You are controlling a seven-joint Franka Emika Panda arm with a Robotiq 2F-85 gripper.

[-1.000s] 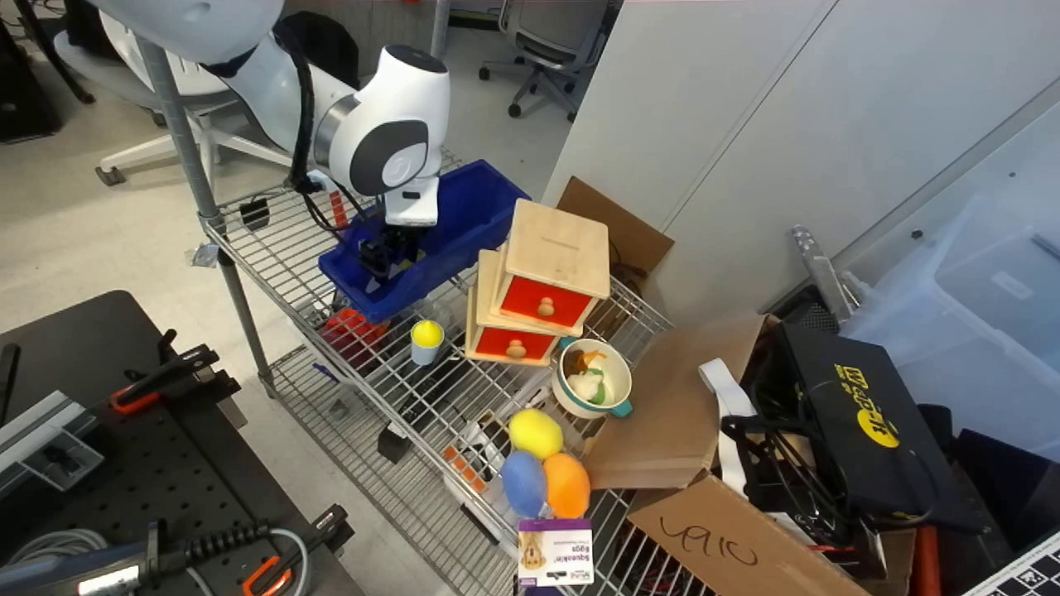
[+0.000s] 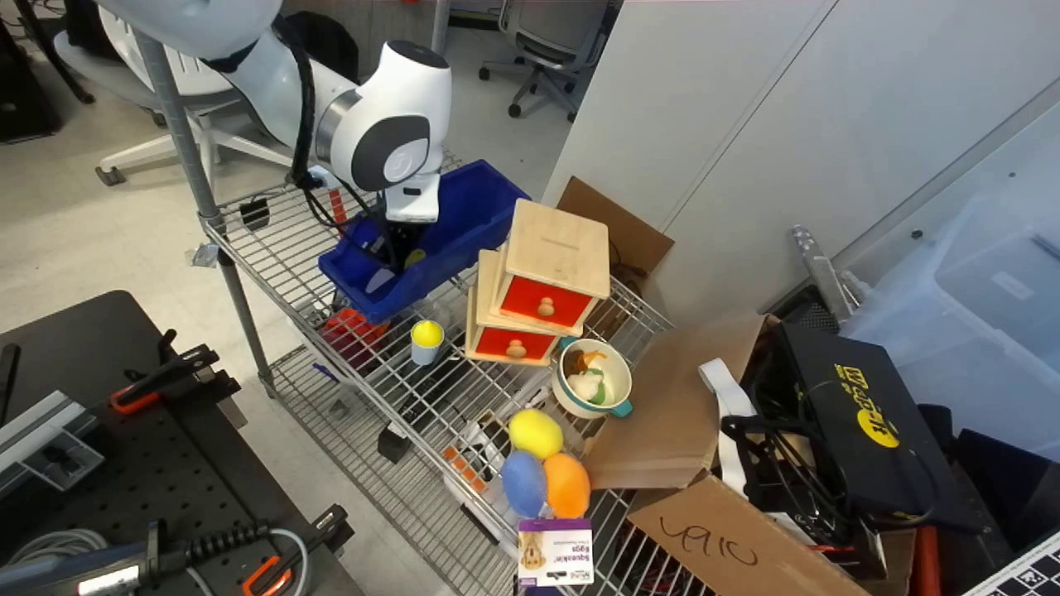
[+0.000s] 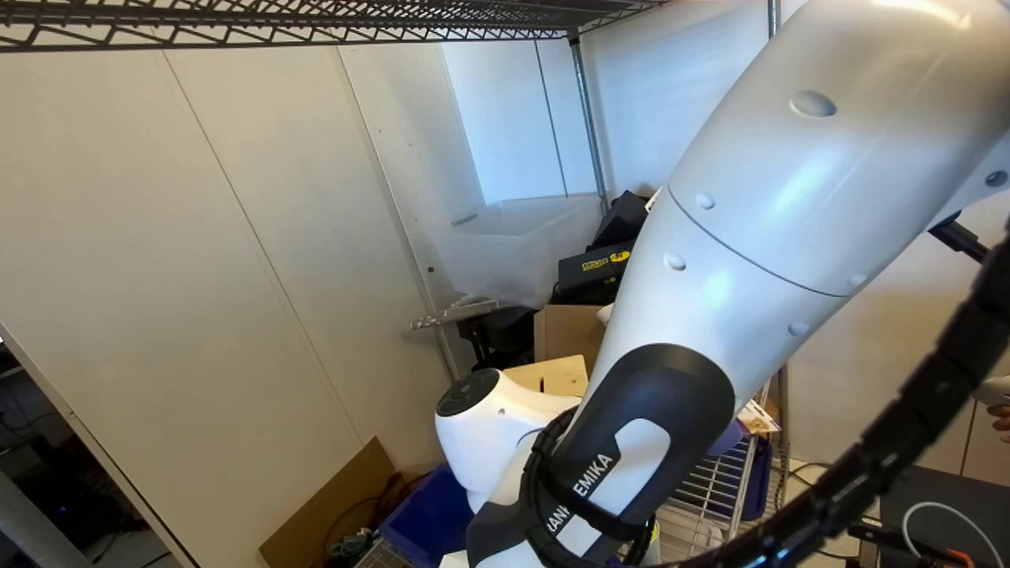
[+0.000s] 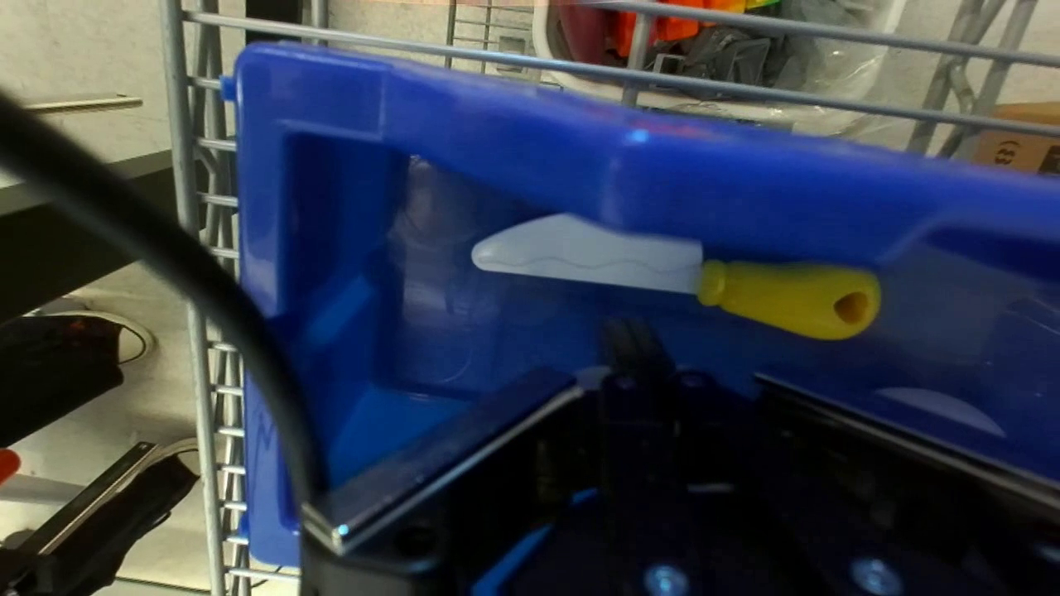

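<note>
A toy knife with a white blade and yellow handle (image 4: 795, 298) lies in the blue bin (image 4: 268, 298), near its long wall. My gripper points down into that bin, its dark fingers together with nothing seen between them. In the wrist view the knife lies beyond the fingertips, apart from them in the picture; the exact height gap is unclear. Another pale, rounded piece (image 4: 944, 407) shows partly behind the gripper's right side. From exterior view 1 the arm's hand hangs over the bin (image 2: 477, 204), with the dark gripper (image 2: 397, 260) inside its outline.
Beside the bin stand two wooden boxes with red drawers (image 2: 542, 298) and a small cup with a yellow top (image 2: 426, 341). Farther along the wire shelf are a bowl (image 2: 618, 382), several coloured eggs (image 2: 537, 433) and a cardboard box (image 2: 646, 437).
The gripper's fingers, spread wider a second ago, are now together. My hand is slightly higher, and the knife's blade and yellow handle show more clearly in the bin.
</note>
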